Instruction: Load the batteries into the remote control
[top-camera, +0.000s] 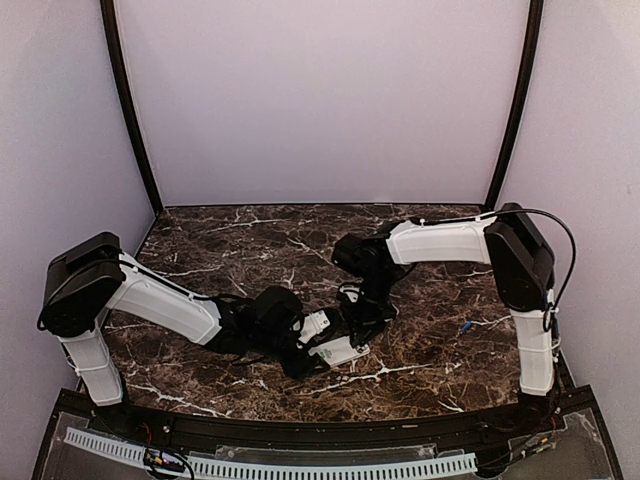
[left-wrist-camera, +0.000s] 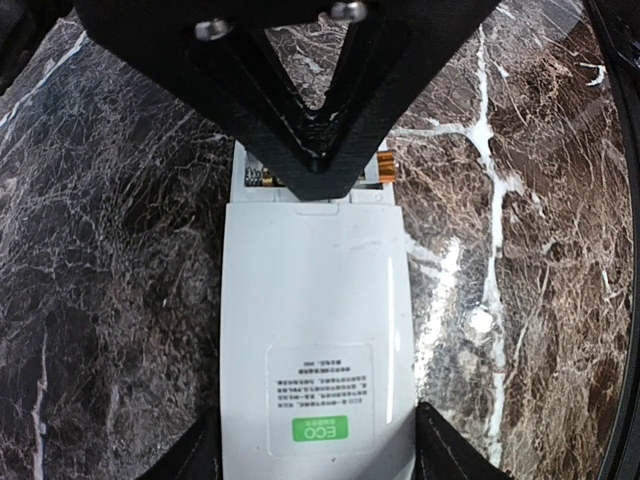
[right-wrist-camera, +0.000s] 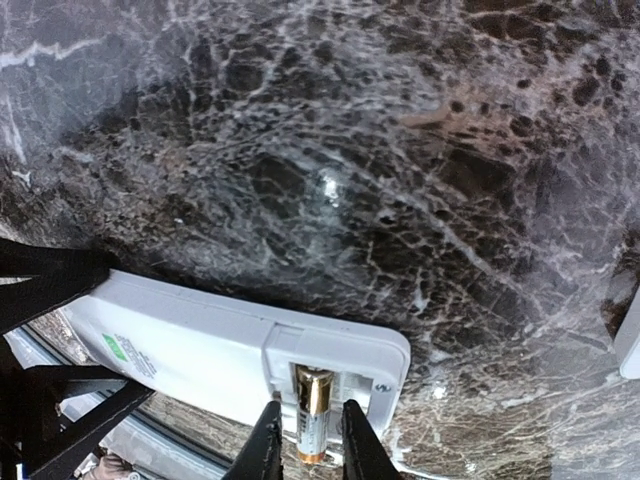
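Note:
The white remote control (left-wrist-camera: 315, 300) lies back side up, its label toward the left arm. My left gripper is shut on its body from both sides. At the far end the battery compartment (right-wrist-camera: 375, 385) is uncovered. A silver battery (right-wrist-camera: 313, 425) with coppery ends lies across it, one coppery end (left-wrist-camera: 386, 166) near the side rim; how deep it sits is hard to tell. Around that battery my right gripper stands partly open, with gaps on both sides. In the left wrist view its fingers hide the middle of the compartment.
A small blue item (top-camera: 467, 327), perhaps another battery, lies alone on the dark marble table (top-camera: 430, 375) to the right. A white piece (right-wrist-camera: 630, 345) shows at the right wrist view's edge. The back of the table is clear.

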